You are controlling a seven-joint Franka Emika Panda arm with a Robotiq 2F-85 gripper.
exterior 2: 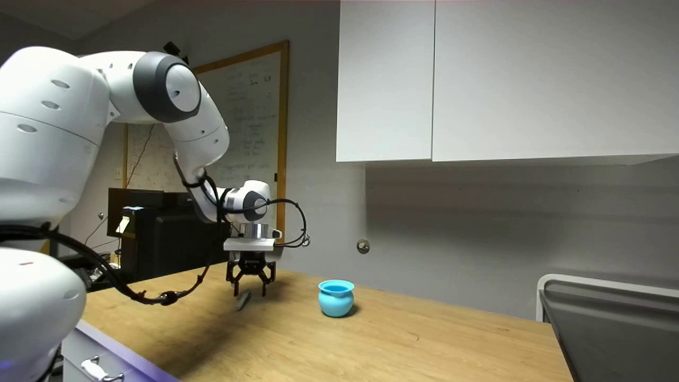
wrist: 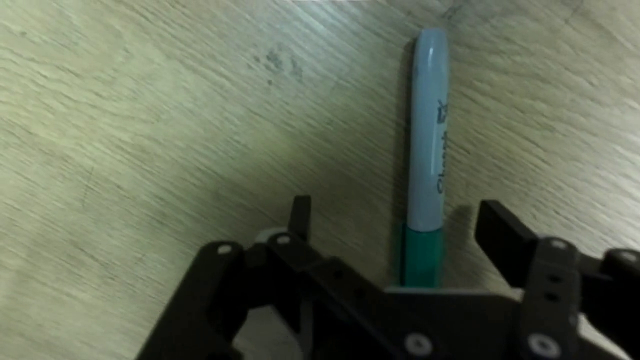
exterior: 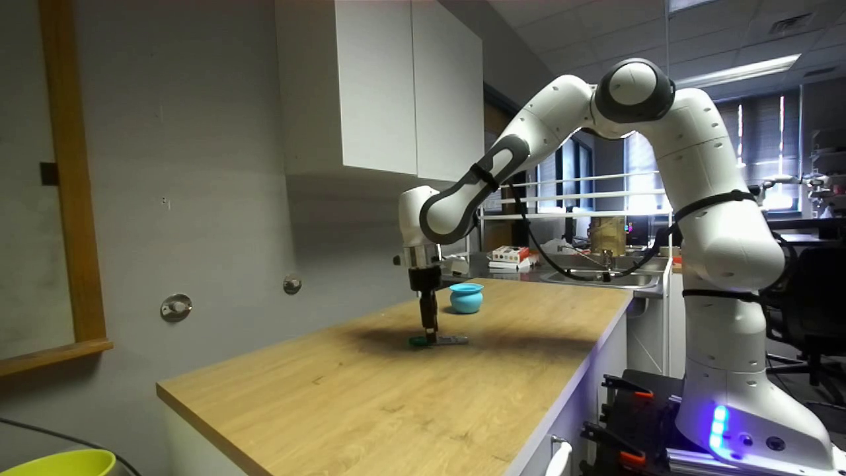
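Observation:
On the wooden countertop lies a grey marker with a green cap (wrist: 427,156), pointing away in the wrist view. My gripper is part open and low over it, its fingers on either side of the green end. A gap shows between the marker and each finger, wider on the left. In exterior view 1 the gripper (exterior: 431,340) reaches down to the marker (exterior: 453,340); from the other side the gripper (exterior 2: 250,294) straddles the marker (exterior 2: 243,300). A light-blue pot (exterior 2: 335,298) stands upright on the counter, apart from the gripper.
The countertop (exterior: 349,396) is bare around the marker and pot. White wall cabinets (exterior 2: 509,83) hang above the back of the counter. A sink (exterior: 634,279) lies beyond its far end, and a grey bin-like object (exterior 2: 604,318) stands at the right.

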